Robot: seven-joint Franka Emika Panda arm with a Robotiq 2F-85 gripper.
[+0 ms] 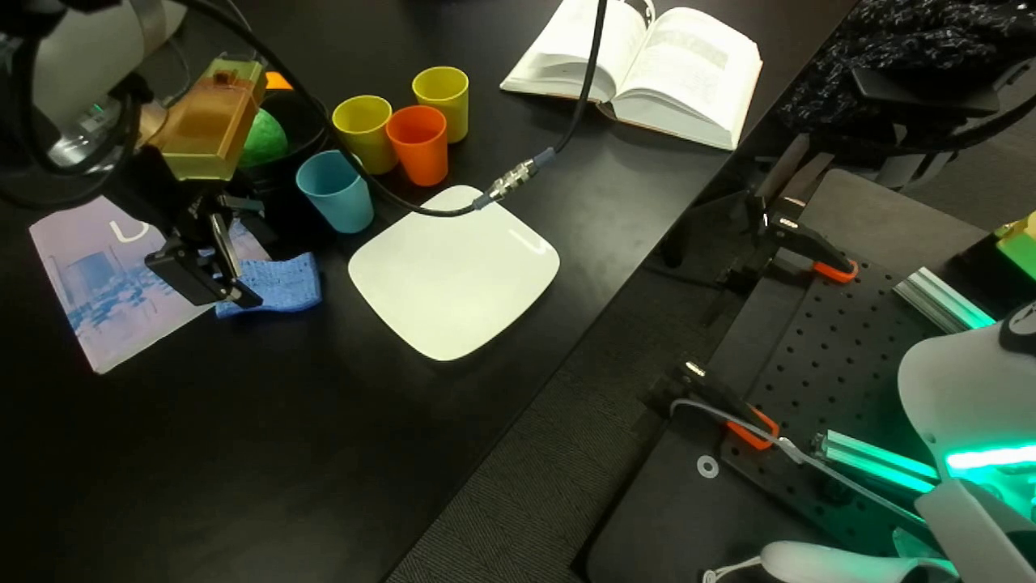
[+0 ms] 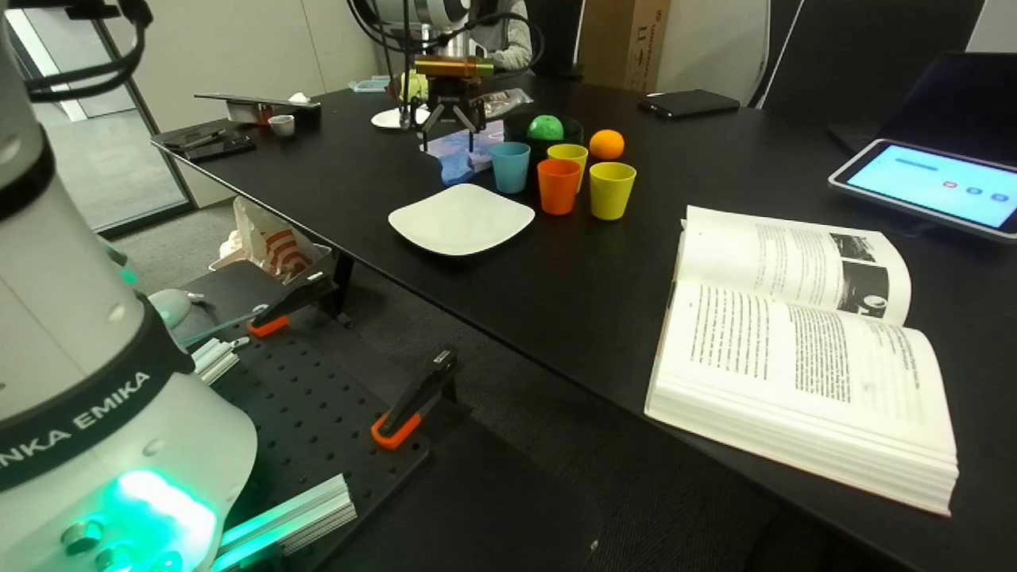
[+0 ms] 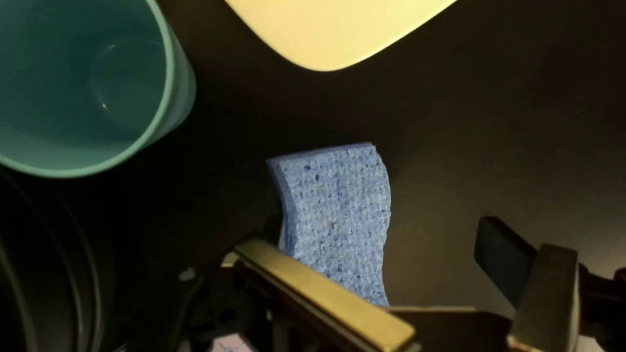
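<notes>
A blue wavy sponge (image 3: 337, 214) lies flat on the dark table, partly over the edge of a purple-and-white booklet (image 1: 107, 282) in exterior view 1. My gripper (image 2: 448, 146) is open above the sponge's booklet side, nothing held between its fingers. In the wrist view one gold-edged finger (image 3: 328, 293) covers the sponge's lower end; the other stands off to the right over bare table. Whether either finger touches the sponge cannot be told. A light-blue cup (image 1: 336, 193) and a white square plate (image 1: 452, 282) stand near the sponge.
Behind the plate are an orange cup (image 1: 419, 146) and two yellow cups (image 2: 611, 189). A black bowl (image 2: 515, 125) holds a green ball (image 2: 546, 128); an orange fruit (image 2: 606, 144) sits nearby. An open book (image 1: 641, 73) lies farther off. Table in front of the sponge is clear.
</notes>
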